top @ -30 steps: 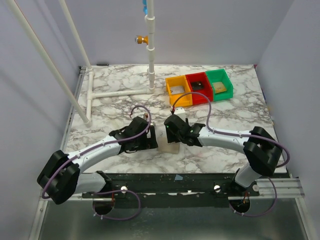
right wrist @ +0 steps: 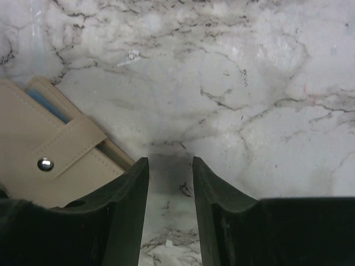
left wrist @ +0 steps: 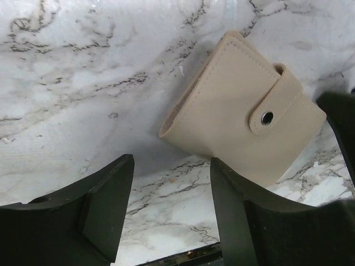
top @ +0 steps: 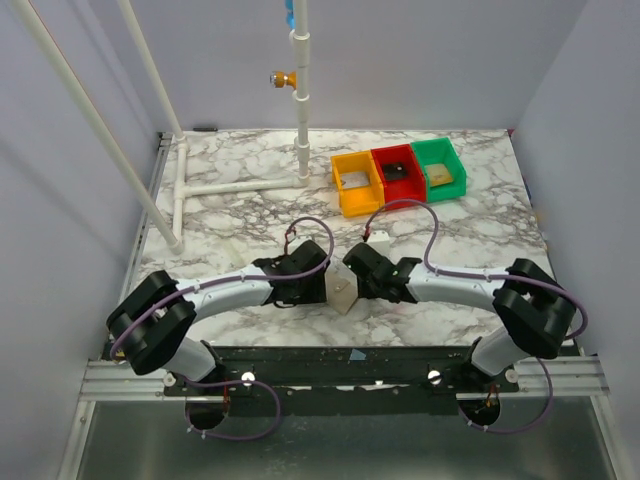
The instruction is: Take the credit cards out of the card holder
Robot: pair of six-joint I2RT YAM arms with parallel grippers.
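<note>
A beige card holder (top: pixel 342 292) with a snapped strap (left wrist: pixel 266 111) lies on the marble table between my two grippers. In the left wrist view, my left gripper is open, its right finger reaching the holder's near edge. In the right wrist view, my right gripper is part open beside the holder's right corner, with only table between its fingertips. A blue card edge (right wrist: pixel 47 102) shows inside the holder (right wrist: pixel 55 149).
Orange (top: pixel 356 206), red (top: pixel 405 190) and green (top: pixel 452 186) bins stand at the back right. White pipes (top: pixel 235 186) frame the back left. Table surface is clear around the holder.
My right gripper has moved right and toward the front from over the holder. My left gripper has shifted right. The holder looks turned, more diagonal than before.
</note>
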